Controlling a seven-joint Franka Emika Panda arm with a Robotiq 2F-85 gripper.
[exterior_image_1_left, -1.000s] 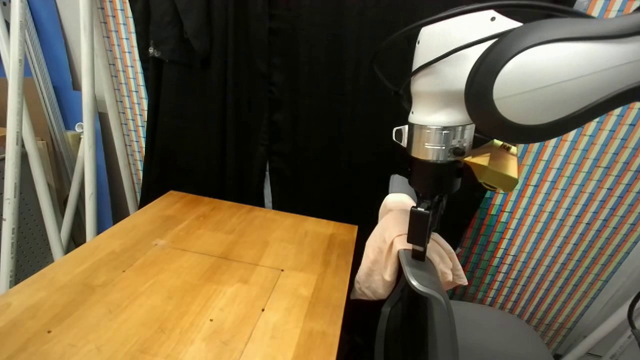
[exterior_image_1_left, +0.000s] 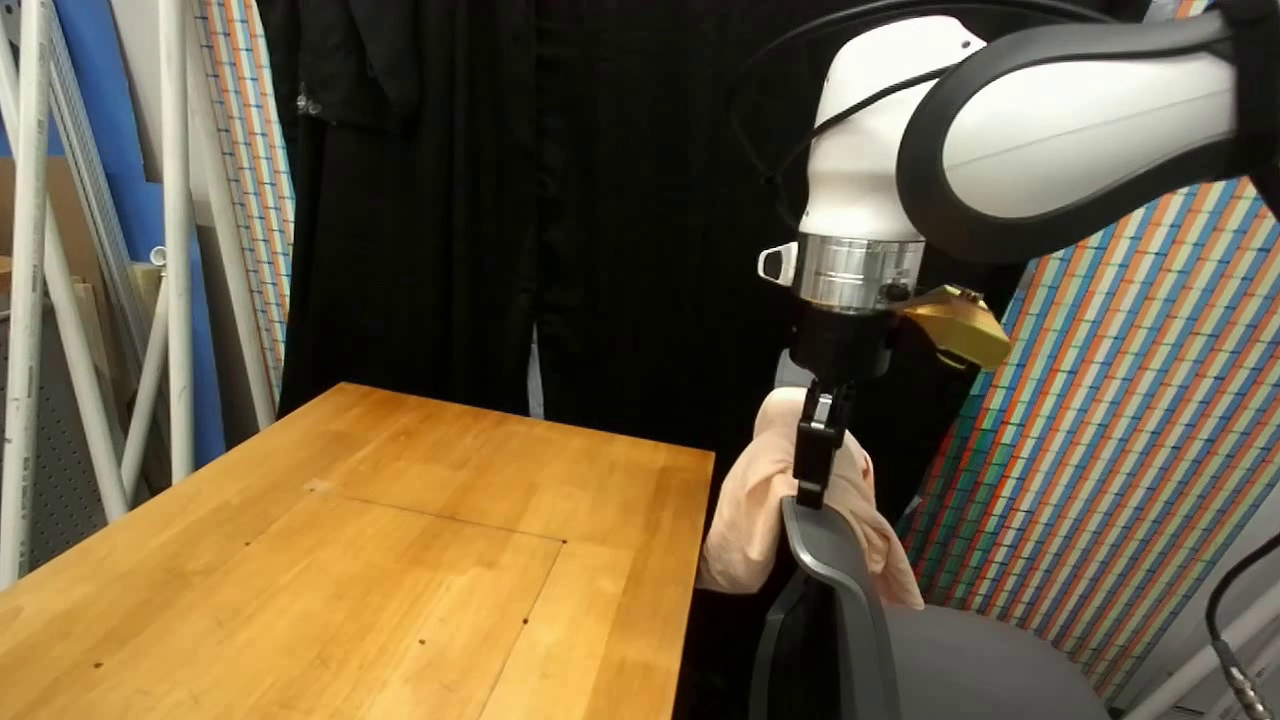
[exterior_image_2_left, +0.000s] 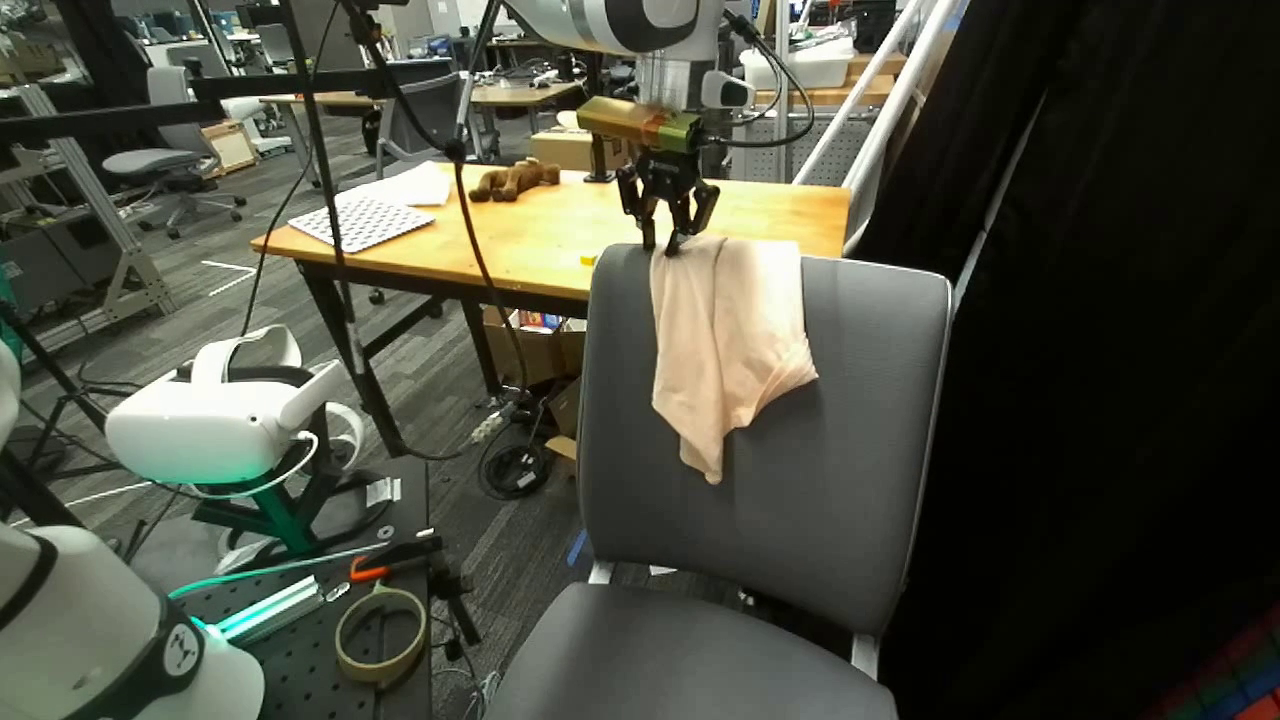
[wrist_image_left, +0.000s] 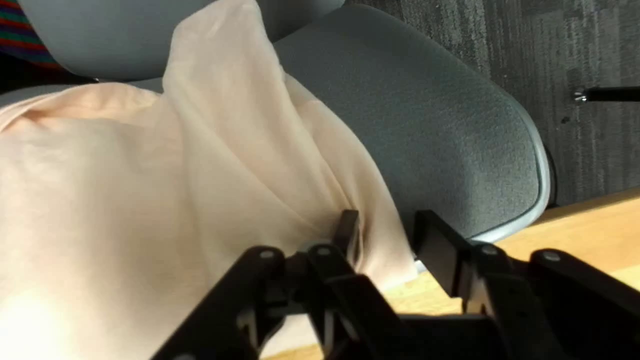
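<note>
A pale peach cloth (exterior_image_2_left: 732, 336) is draped over the top of a grey chair's backrest (exterior_image_2_left: 876, 372), hanging down on the seat side. Exterior view 1 shows the cloth (exterior_image_1_left: 750, 516) falling on the table side as well. My gripper (exterior_image_2_left: 661, 247) points down at the backrest's top edge, by one end of the cloth. In the wrist view the gripper has its fingers apart. One finger touches the cloth (wrist_image_left: 240, 150), while the other stands just past the cloth's edge. Whether any fold sits deep between the tips is hard to see.
The wooden table (exterior_image_1_left: 480, 540) beside the chair has a wide clear surface in exterior view 1. A brown plush toy (exterior_image_2_left: 516, 180) and a white perforated sheet (exterior_image_2_left: 360, 222) lie on it in exterior view 2. Black curtain hangs close to the chair.
In exterior view 1 my arm has shifted left toward the table and slightly up. The chair's top edge has moved slightly left, and the cloth's seat-side end hangs lower.
</note>
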